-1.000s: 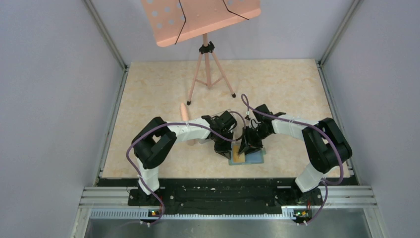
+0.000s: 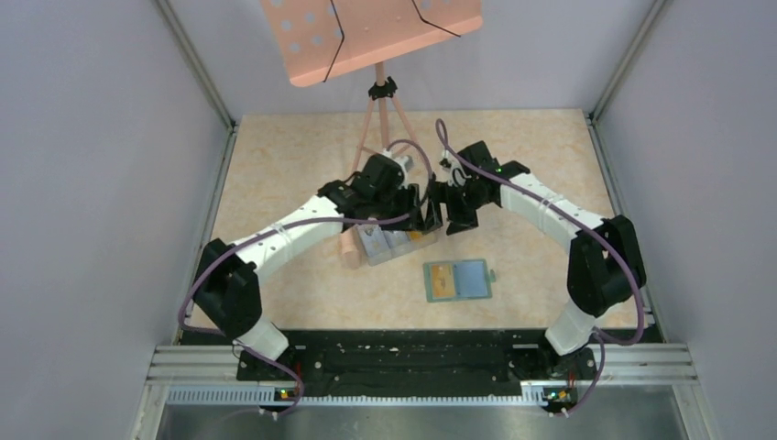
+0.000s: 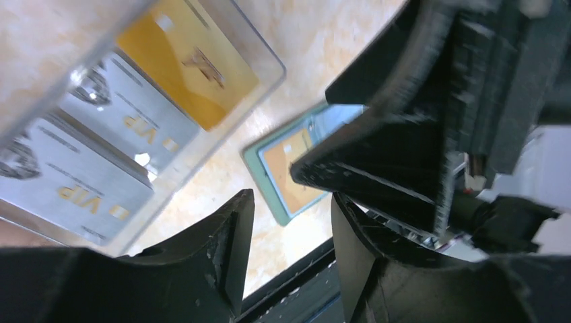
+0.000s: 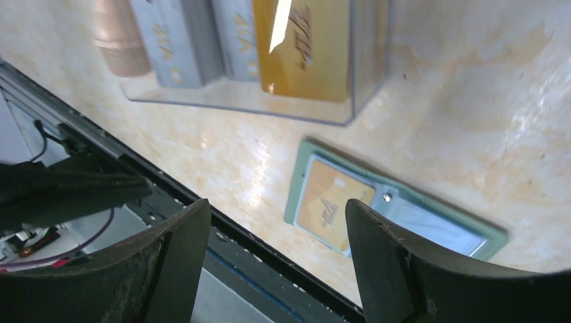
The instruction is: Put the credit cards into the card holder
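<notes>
Both grippers hang raised, close together over a clear tray (image 4: 236, 101) of cards: two silver VIP cards (image 3: 81, 182) and a gold card (image 3: 182, 57). The green card holder (image 2: 458, 298) lies in front, a gold card (image 4: 333, 202) in one half and a pale blue side (image 2: 472, 280) in the other. My left gripper is open and empty, the other gripper looming beside it. My right gripper is open, nothing between its fingers, above the holder's near surroundings.
A pink cylinder (image 2: 350, 252) lies left of the tray. A pink easel (image 2: 371, 46) stands behind. The tabletop (image 2: 541, 275) is clear at the front left and right.
Both arms have moved up and back, away from the card holder, which is now uncovered in the top view with the gold card in it.
</notes>
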